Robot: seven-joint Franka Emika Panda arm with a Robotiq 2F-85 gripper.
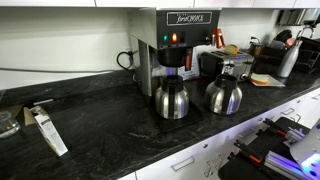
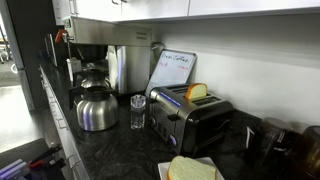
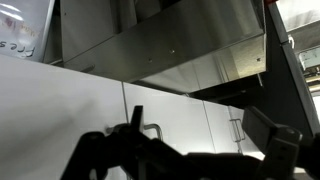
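Note:
My gripper stands open in the wrist view, its dark fingers wide apart with nothing between them. White cabinet fronts (image 3: 60, 118) and a drawer handle lie beyond it. In exterior view 1, dark and red arm parts (image 1: 268, 160) show low at the right, in front of the counter. The steel toaster (image 2: 190, 118) has a bread slice (image 2: 197, 91) sticking out of its top. More bread (image 2: 188, 170) lies on a white plate in front of it. A coffee maker (image 1: 183, 20) stands with one steel carafe (image 1: 172, 99) below it and another carafe (image 1: 223, 96) beside it.
A clear glass (image 2: 138, 111) stands between carafe and toaster. Behind them leans a small whiteboard (image 2: 172, 68) with writing. An opened white carton (image 1: 48, 133) lies at the counter's left. Dark counter (image 1: 95, 115) is bare between carton and coffee maker.

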